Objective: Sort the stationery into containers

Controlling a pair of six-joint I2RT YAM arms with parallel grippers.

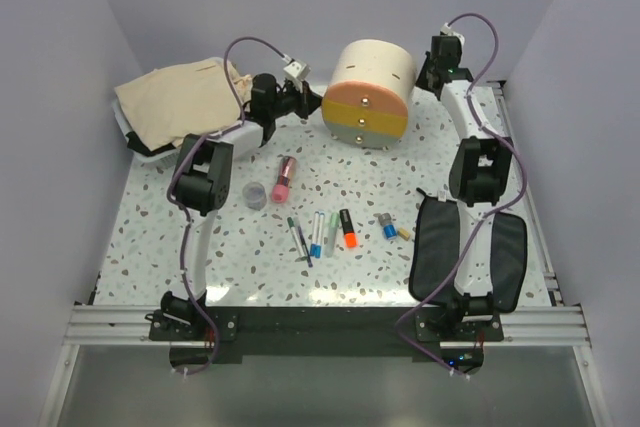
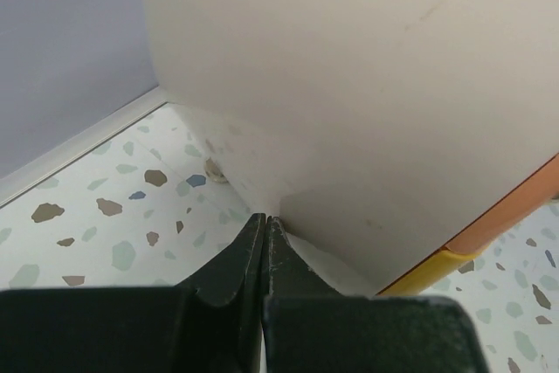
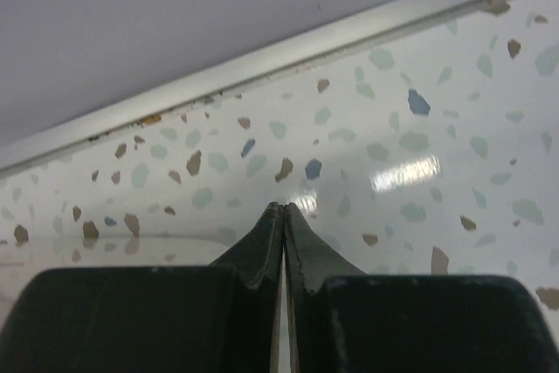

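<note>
The rounded drawer cabinet (image 1: 365, 97) stands at the back middle, its pink, yellow and grey-green drawer fronts facing forward with round knobs. At its left side, my left gripper (image 1: 316, 104) is shut, nothing between its fingers; in the left wrist view the tips lie against or very near the cream side. My right gripper (image 1: 424, 84) is at the cabinet's right rear, its fingertips together and empty over the table. In front lie a pink marker (image 1: 283, 179), several pens including a green one (image 1: 332, 235), a black-and-orange highlighter (image 1: 347, 228) and a blue item (image 1: 387, 226).
A clear round cup (image 1: 254, 195) stands left of the pink marker. A bin with beige cloth (image 1: 185, 102) is at the back left. The dark pouch (image 1: 440, 247) lies at right, beside a small tan piece (image 1: 404, 234). The front left of the table is bare.
</note>
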